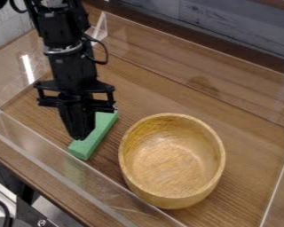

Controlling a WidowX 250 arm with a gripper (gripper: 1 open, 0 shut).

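My black gripper (79,119) hangs over the wooden tray at the left, its fingertips just above and beside a green block (91,140). It looks shut, with nothing visible between its fingers. The green block lies flat, partly behind the gripper. To its right sits a large tan bowl (170,160), empty.
The wooden surface (198,80) is clear behind and right of the bowl. A clear rim or edge runs along the near left side, with cables at the lower left corner. A pale wall stands at the back.
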